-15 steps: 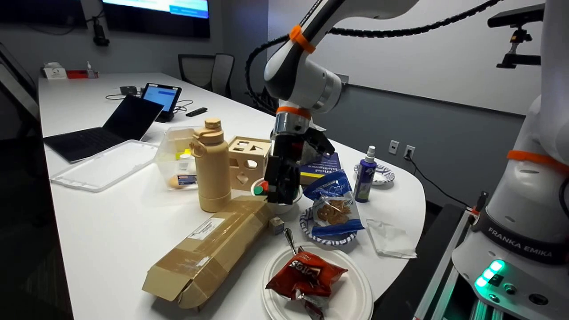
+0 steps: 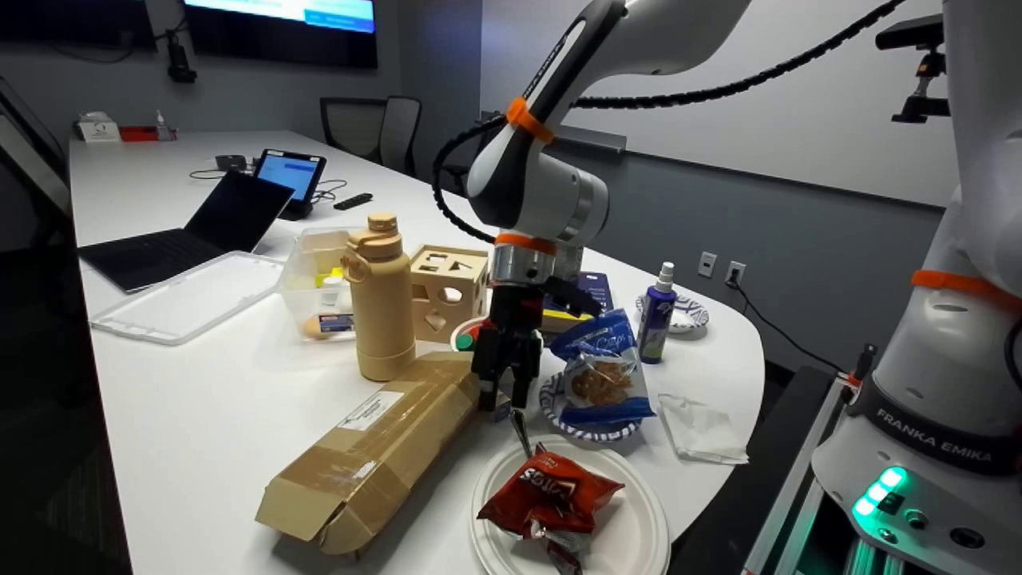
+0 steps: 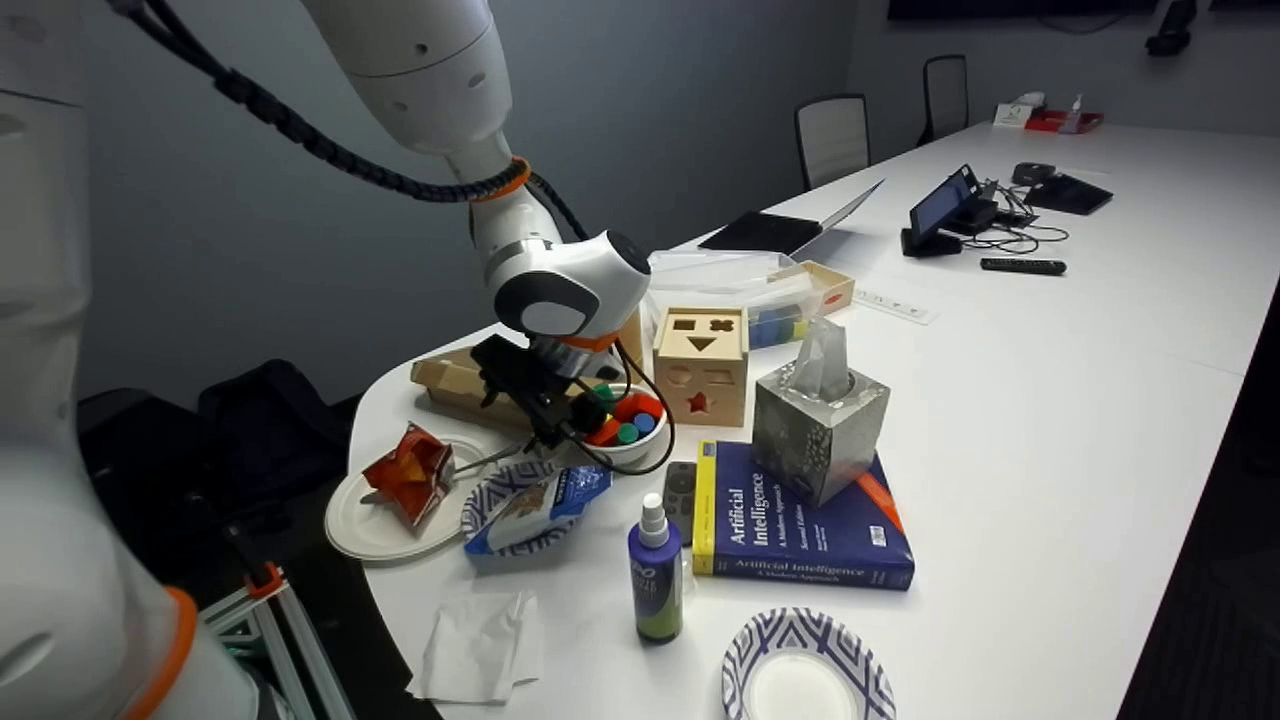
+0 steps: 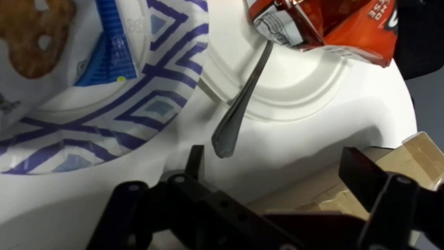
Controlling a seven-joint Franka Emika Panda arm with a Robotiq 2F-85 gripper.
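Observation:
My gripper (image 2: 505, 397) points down, open, low over the table between the long cardboard box (image 2: 383, 450) and the patterned paper bowl. Its fingers (image 4: 194, 162) stand wide apart in the wrist view, with no object visibly held. A small block (image 2: 502, 411) by the box end is mostly hidden behind the fingertips in exterior view 1. Just beyond the fingers lies a metal utensil handle (image 4: 235, 125), which rests on the white plate (image 4: 299, 104) holding a red chip bag (image 2: 551, 493). A blue snack bag (image 2: 600, 374) sits on the patterned bowl (image 4: 162, 100).
Behind the gripper stand a white bowl of coloured blocks (image 3: 636, 420), a wooden shape-sorter (image 3: 699, 366) and a tan bottle (image 2: 381, 307). A spray bottle (image 3: 655, 570), book (image 3: 804, 528) and tissue box (image 3: 822, 426) are nearby. A napkin (image 2: 701, 428) lies near the table edge.
The arm has come down, bringing my gripper lower and nearer the table beside the cardboard box. The small block, clear in view before, is now mostly covered by the fingers.

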